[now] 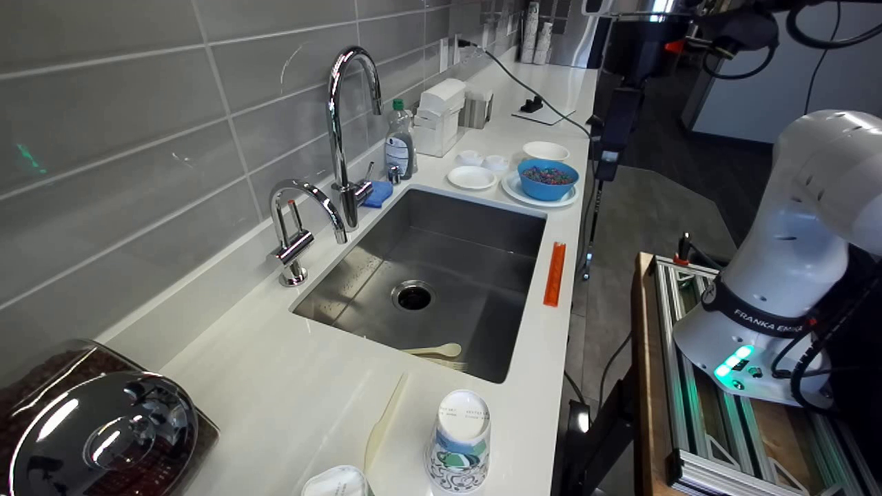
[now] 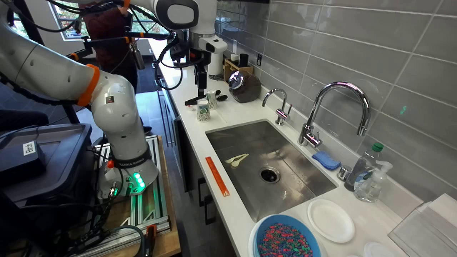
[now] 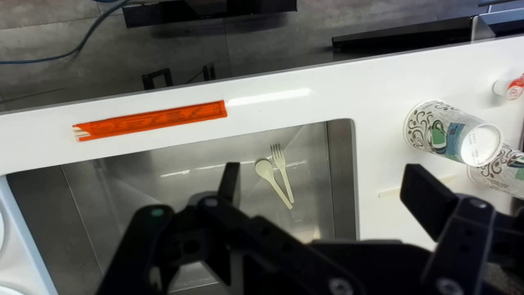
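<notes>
My gripper is open in the wrist view, its two dark fingers wide apart and nothing held between them. Below it, a pale spoon [image 3: 265,171] and a pale fork [image 3: 280,162] lie side by side on the floor of the steel sink [image 3: 344,182]. On the counter to the right, an upturned patterned paper cup [image 3: 442,128] stands close to a second cup [image 3: 506,172]. A pale knife [image 1: 382,430] rests on the counter near the cups. An orange chopstick packet [image 3: 152,120] lies along the sink's front side.
A blue bowl [image 1: 537,187] of small coloured pieces sits on a plate past the sink's far end, beside a white plate [image 1: 471,178]. Two taps, one a tall faucet [image 2: 334,87], rise behind the sink. A bean container [image 2: 245,88] stands by the wall.
</notes>
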